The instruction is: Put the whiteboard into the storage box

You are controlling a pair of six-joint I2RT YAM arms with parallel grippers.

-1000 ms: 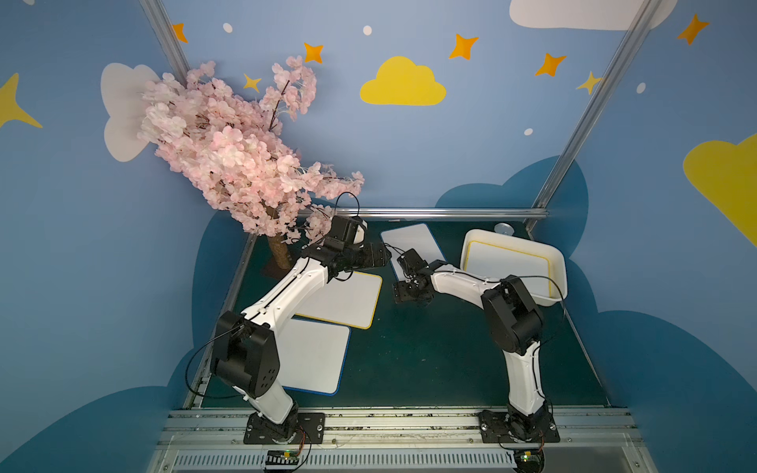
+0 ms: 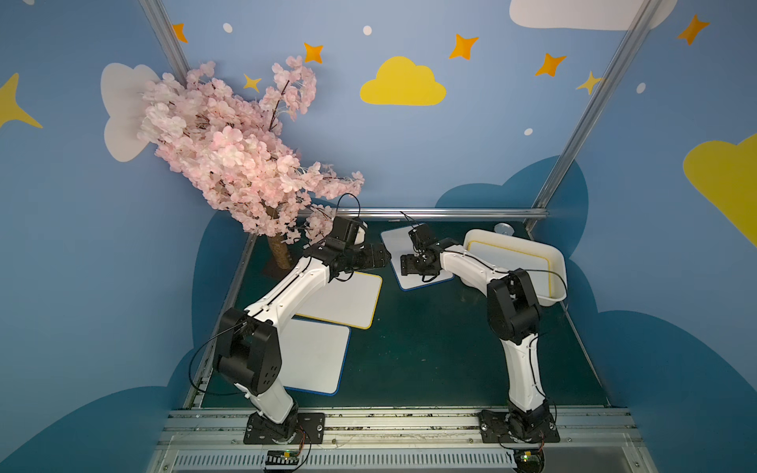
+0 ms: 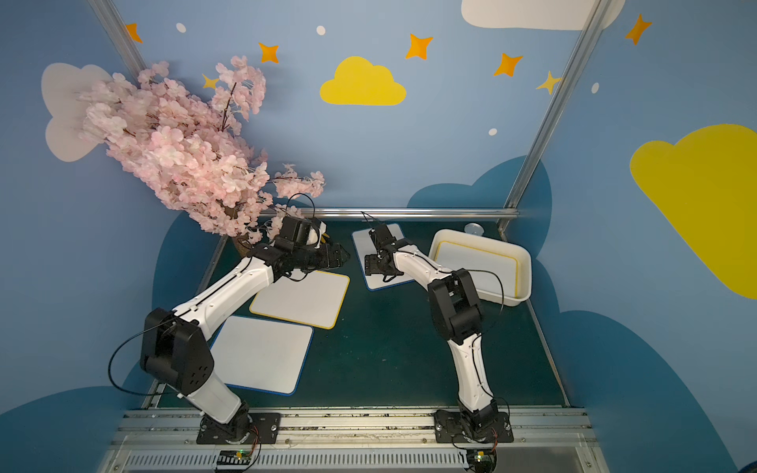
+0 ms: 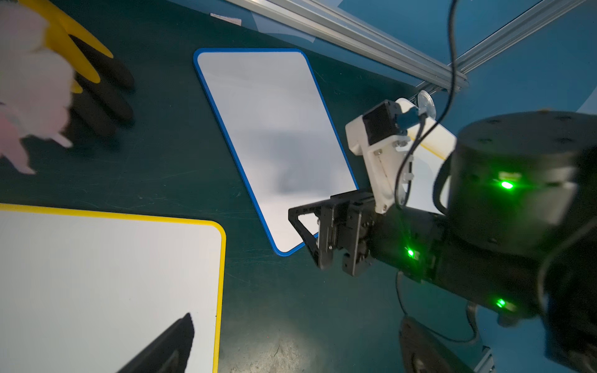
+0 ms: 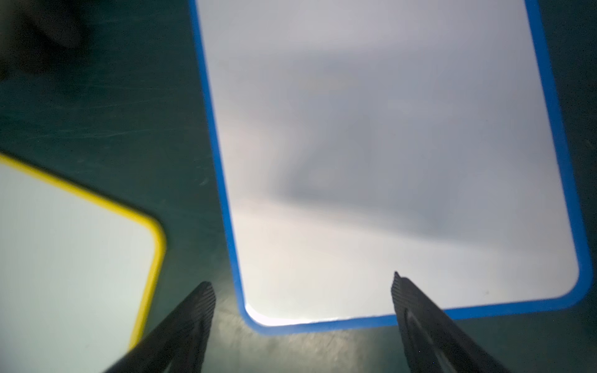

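Observation:
A blue-edged whiteboard [image 2: 398, 244] lies flat at the back middle. My right gripper is over its near edge, open and holding nothing. At the right, a yellow-edged whiteboard [image 2: 516, 260] rests inside the white storage box [image 2: 558, 295]. On the left lie another yellow-edged whiteboard [image 2: 347, 299] and, nearer the front, another blue-edged one [image 2: 315, 354]. My left gripper is open and empty; in the left wrist view the yellow-edged board is on its left and bare table lies between its fingers.
Yellow and black gloves [image 4: 93, 68] lie at the back left, under the pink blossom tree [image 2: 236, 157]. A small clear round object [image 2: 503, 228] sits behind the box. The front middle of the dark green table [image 2: 426, 362] is free.
My right arm reached out over the back blue-edged whiteboard. The left arm has stayed nearly still, and the boards look unmoved.

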